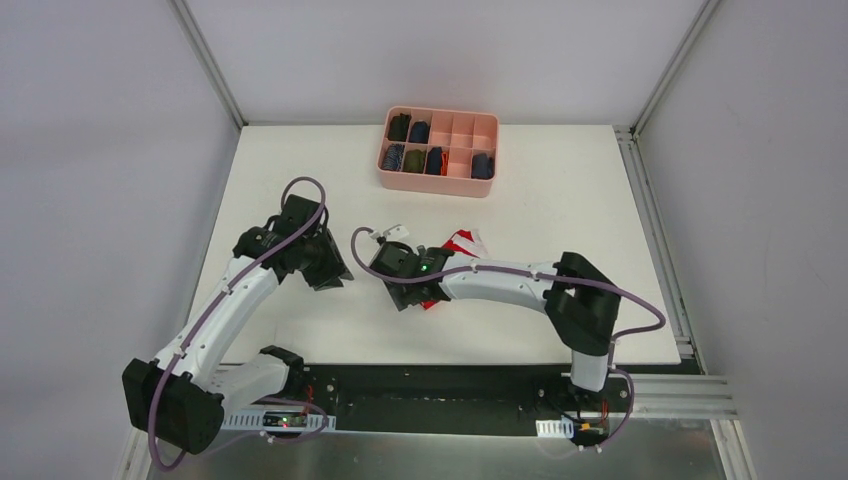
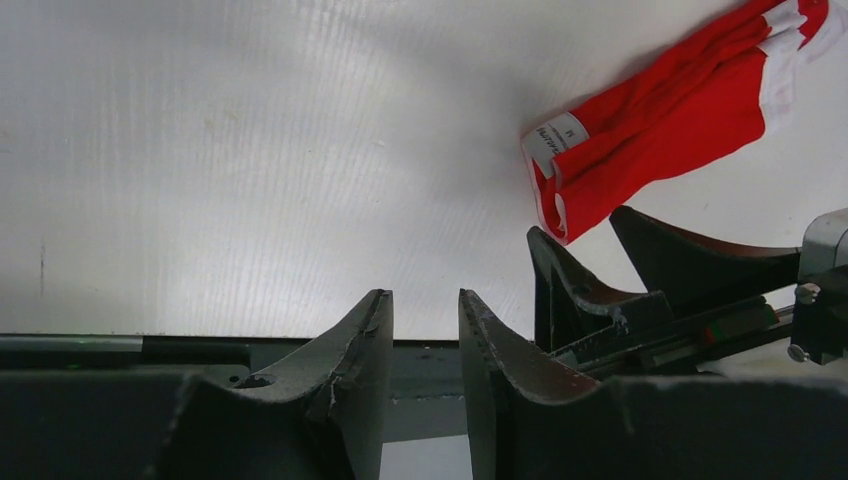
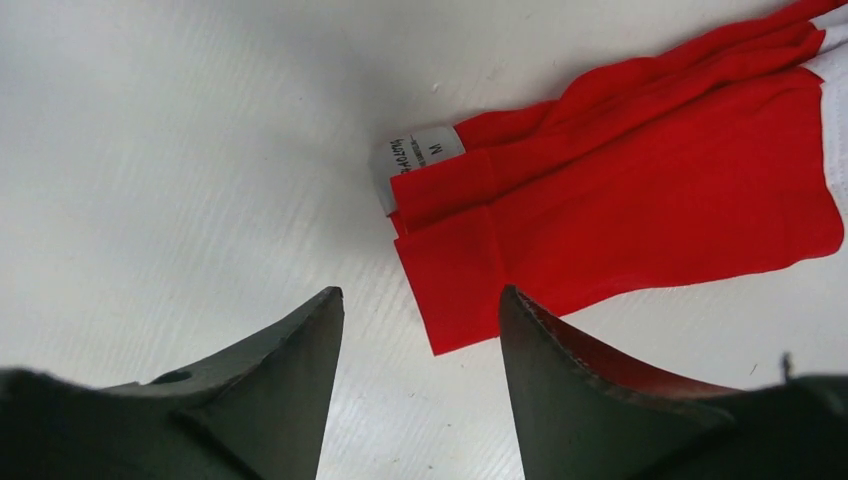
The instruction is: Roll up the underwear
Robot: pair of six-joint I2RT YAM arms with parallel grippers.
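The red underwear (image 3: 640, 210) with a white band lies folded lengthwise on the white table, its size label showing at the near-left end (image 2: 620, 150). In the top view it is mostly hidden under my right arm. My right gripper is open over that labelled end, fingertips at the fabric's lower edge and beside it, nothing visibly held. My left gripper stands part open over the table's front left region, left of the underwear, with nothing between its fingers.
A pink divided box (image 1: 462, 130) at the back holds several dark rolled items, one with orange-red at its right side. The table (image 1: 560, 190) is clear on the right and at back left. The right gripper shows close beside the left in the left wrist view.
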